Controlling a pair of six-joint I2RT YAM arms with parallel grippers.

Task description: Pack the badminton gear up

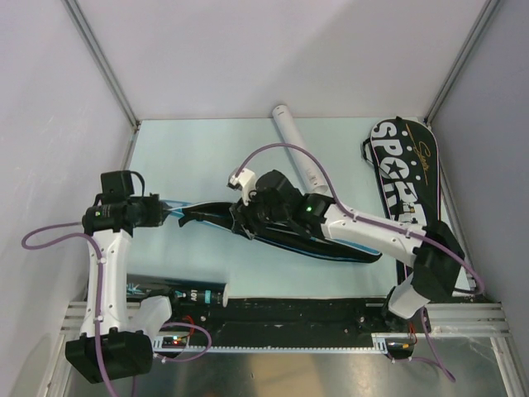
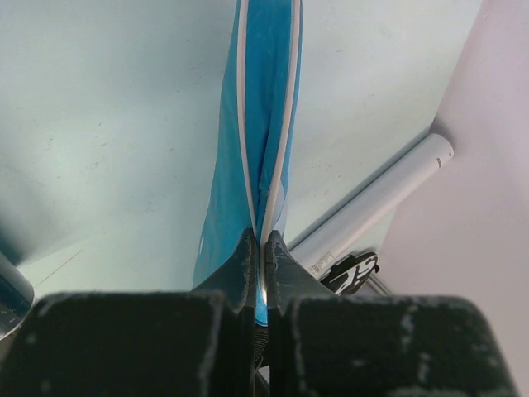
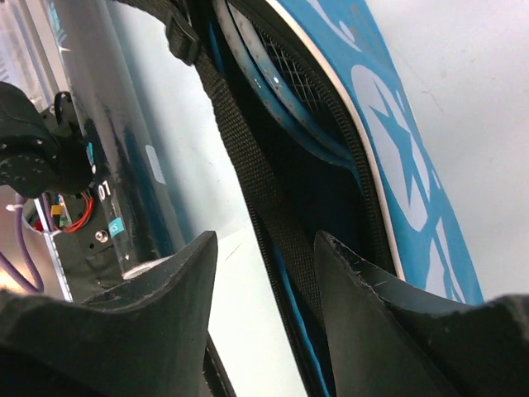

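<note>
A blue and black zippered bag [image 1: 331, 252] lies lengthwise across the mat. My left gripper [image 1: 165, 207] is at its left end; in the left wrist view the gripper is shut on the bag's blue, white-piped edge. My right gripper [image 1: 244, 217] is open over the bag's middle; in the right wrist view the gripper has the black zipper strap [image 3: 248, 157] below and between its fingers, with mesh and blue-trimmed items inside the opening. A black SPORT bag [image 1: 397, 157] lies at the right.
A white tube [image 1: 297, 145] lies at the back middle. A dark cylinder [image 1: 190, 293] lies along the front left. Bare mat shows behind the bag's left part, with walls on three sides.
</note>
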